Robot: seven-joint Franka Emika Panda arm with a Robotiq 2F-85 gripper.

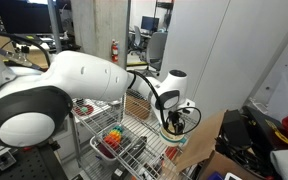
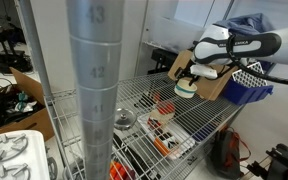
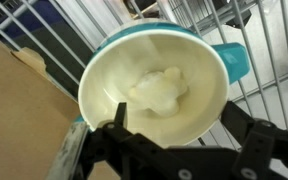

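Observation:
A teal mug with a cream inside and a teal handle fills much of the wrist view; a pale lump lies at its bottom. My gripper is open, its black fingers reaching over the near rim on either side, with no grip on the mug showing. In exterior view 2 the mug is directly under the gripper at the far end of the wire rack. The mug also shows beneath the gripper in exterior view 1.
The wire rack also carries a metal pot lid, a red-and-white item and a basket of colourful items. Brown cardboard stands close to the mug. A blue crate is behind.

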